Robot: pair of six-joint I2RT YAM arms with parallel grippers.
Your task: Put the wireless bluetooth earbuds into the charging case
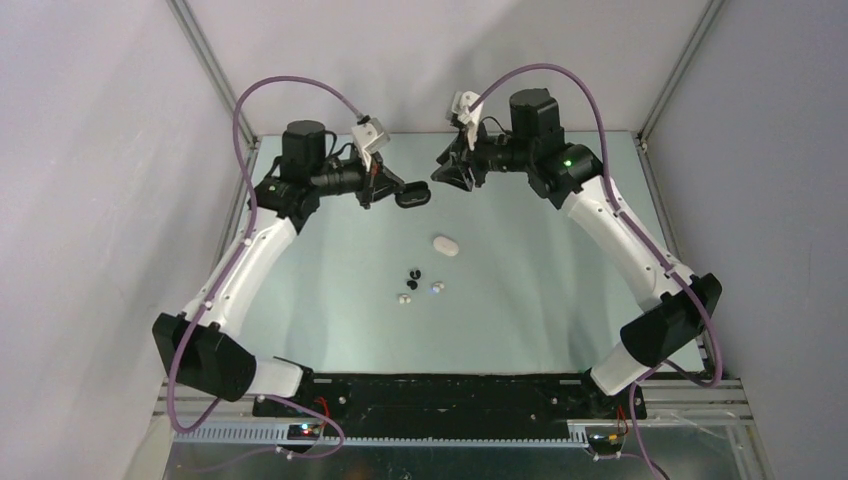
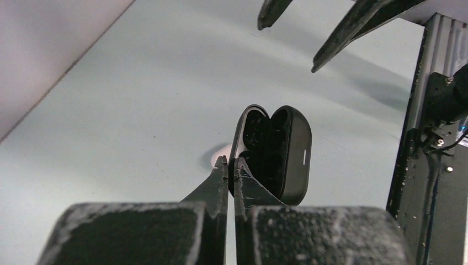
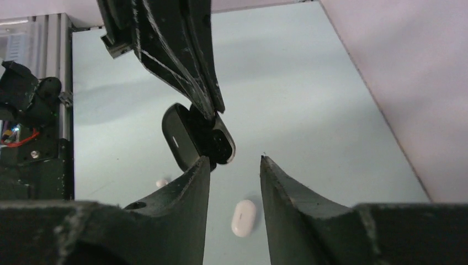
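Note:
A black charging case (image 2: 299, 152) with its lid open hangs above the table in my left gripper, which is shut on the case's thin edge. Its dark hollows face up in the left wrist view; they look empty, though shade hides their depth. To the right of the case, my right gripper is parted, with nothing between its fingers, clear of the case (image 3: 185, 135). On the table lie two small black earbuds (image 1: 415, 273) and, just nearer the front, two white earbuds (image 1: 404, 298). A closed white case (image 1: 445, 246) lies behind them.
The pale table (image 1: 530, 310) is clear to the left and right of the small pieces. Walls stand at both sides and the back. A dark rail (image 1: 450, 400) runs along the front.

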